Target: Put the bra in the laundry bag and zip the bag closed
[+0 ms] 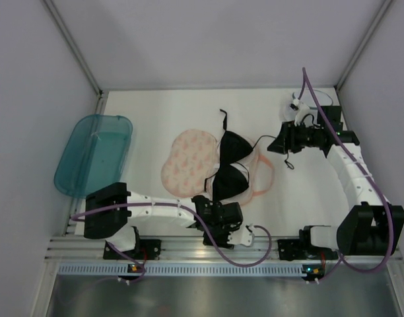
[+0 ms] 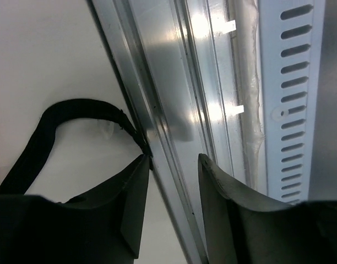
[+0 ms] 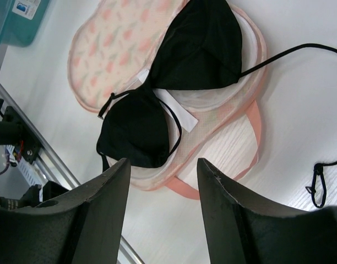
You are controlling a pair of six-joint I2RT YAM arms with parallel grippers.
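The black bra (image 1: 234, 148) lies over the open pink patterned laundry bag (image 1: 189, 162), its cups and straps spread out, as the right wrist view also shows in the bra cup (image 3: 132, 126). My left gripper hangs over the table's front rail, part open, with a black strap (image 2: 75, 107) on the white table behind its fingers; whether it touches the strap is unclear. My right gripper is held above the table at the right of the bag, open, with nothing visible between its fingers. A thin strap with a loop (image 3: 317, 181) lies beside it.
A teal plastic bin (image 1: 90, 155) stands at the left. A metal rail (image 2: 163, 110) with a slotted strip runs along the front edge. The back of the table and the area right of the bag are mostly clear.
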